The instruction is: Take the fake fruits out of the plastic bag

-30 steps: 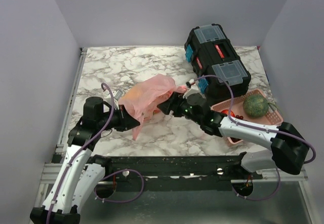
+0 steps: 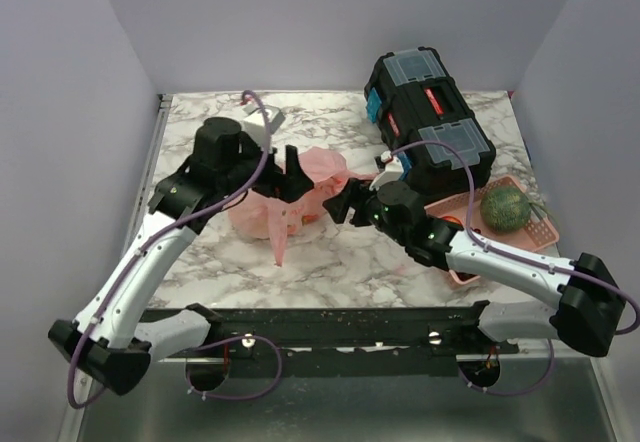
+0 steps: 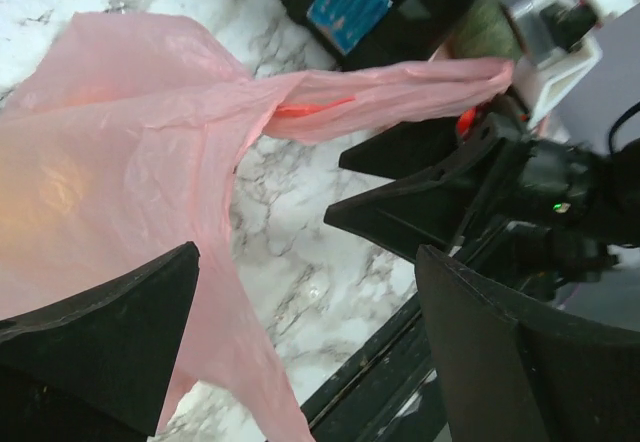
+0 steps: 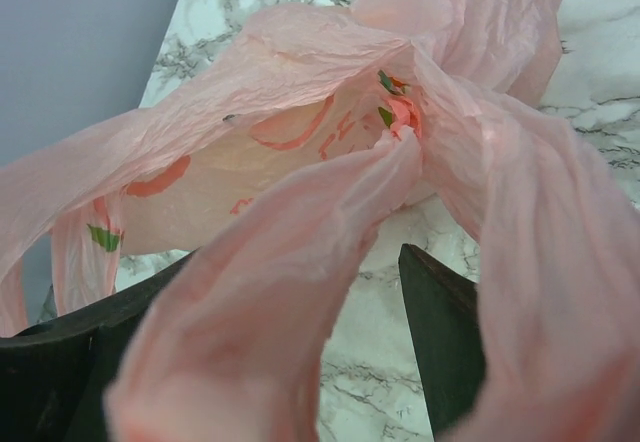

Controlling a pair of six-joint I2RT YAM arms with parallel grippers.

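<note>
The pink plastic bag lies crumpled on the marble table, its handles stretching toward my right gripper. My left gripper is open above the bag, with the bag below its fingers in the left wrist view. My right gripper is open at the bag's right side; in the right wrist view, pink handle strips lie across and between its fingers. Red print and green bits show in the bag's mouth; whether these are fruit cannot be told.
A black toolbox stands at the back right. A pink basket on the right holds a watermelon and red fruits partly hidden by the right arm. The table's back left is clear.
My left gripper has moved up and toward the back right, from the bag's front left to above it. My right gripper shifted slightly right.
</note>
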